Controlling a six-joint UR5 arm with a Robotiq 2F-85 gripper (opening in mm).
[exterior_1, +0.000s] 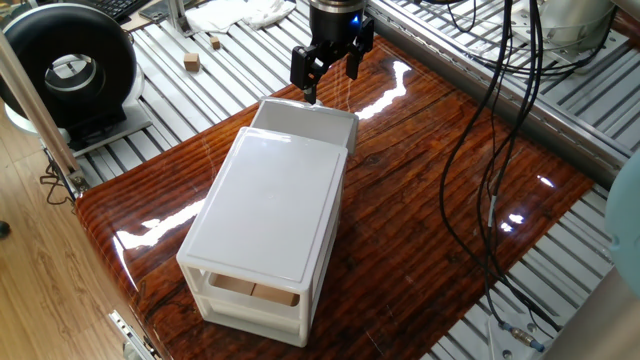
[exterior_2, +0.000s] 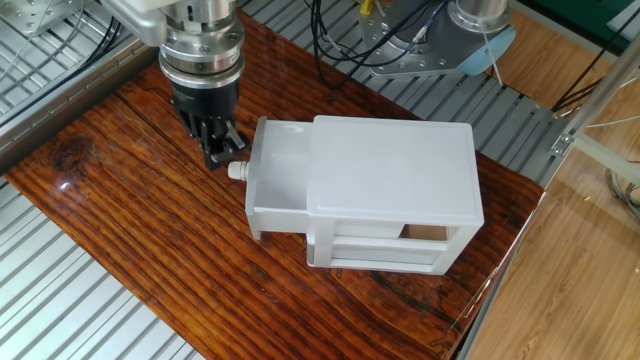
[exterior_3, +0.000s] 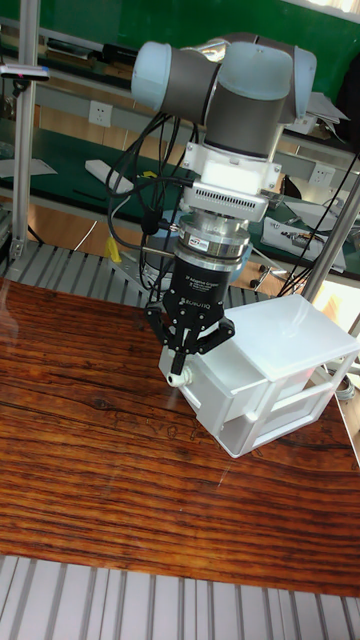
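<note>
A white drawer unit (exterior_1: 268, 200) stands on the glossy brown wooden board, its top drawer (exterior_2: 281, 165) pulled part way out. The drawer looks empty where its inside shows. A small pale round knob (exterior_2: 237, 171) sticks out from the drawer front. My black gripper (exterior_2: 224, 148) points down just outside that front, close to the knob. In the third exterior view, the fingertips are right by the knob (exterior_3: 179, 378); whether they touch it is unclear. The views do not settle how far apart the fingers stand.
Loose black cables (exterior_1: 492, 150) hang over one side of the board. Small wooden blocks (exterior_1: 191, 62) and a black ring-shaped object (exterior_1: 72, 70) lie off the board on the slatted table. Bare board (exterior_2: 150, 220) extends in front of the drawer.
</note>
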